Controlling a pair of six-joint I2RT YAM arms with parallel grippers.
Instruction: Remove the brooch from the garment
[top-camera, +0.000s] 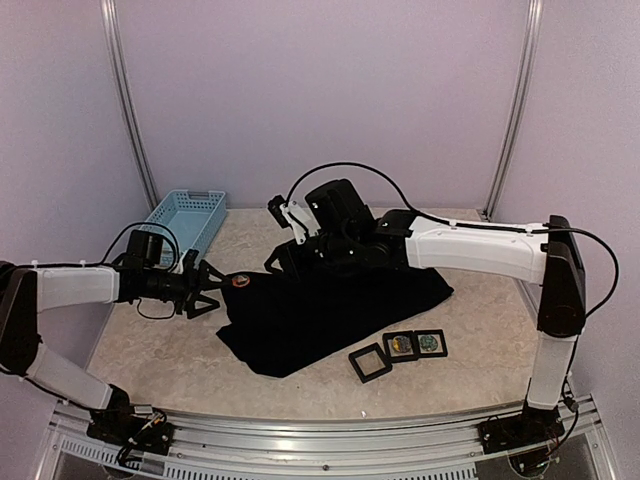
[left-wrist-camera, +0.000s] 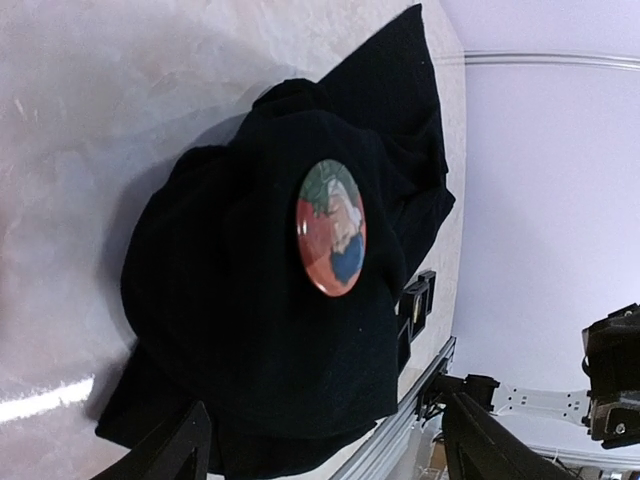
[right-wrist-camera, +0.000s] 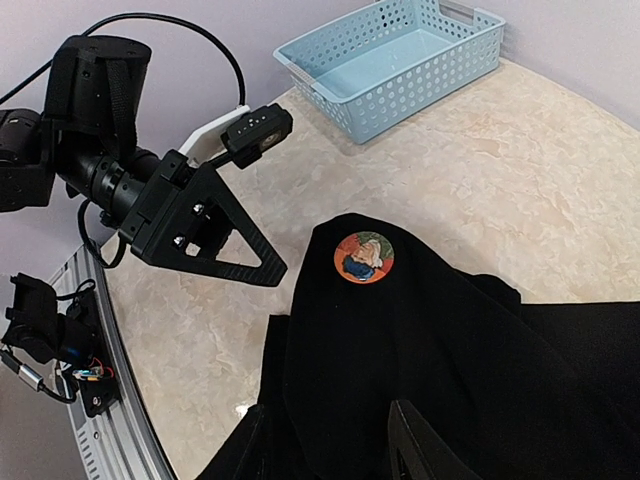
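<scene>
The black garment (top-camera: 300, 325) lies bunched across the middle of the table. A round, glossy brooch with a coloured picture sits on a raised fold at its left end; the right wrist view shows the same brooch (right-wrist-camera: 363, 257) face up, still on the cloth. My left gripper (top-camera: 220, 291) stands open just left of this fold, its fingers empty. Open too, my right gripper hangs over the garment, right of the brooch, with nothing seen between its fingers. From above, the right arm covers part of the cloth.
A blue perforated basket (right-wrist-camera: 425, 70) stands at the back left. Dark square frames lie at the front right: an empty frame (top-camera: 370, 363) and two holding round pieces, one of them a green piece (top-camera: 429, 343). The front of the table is mostly bare.
</scene>
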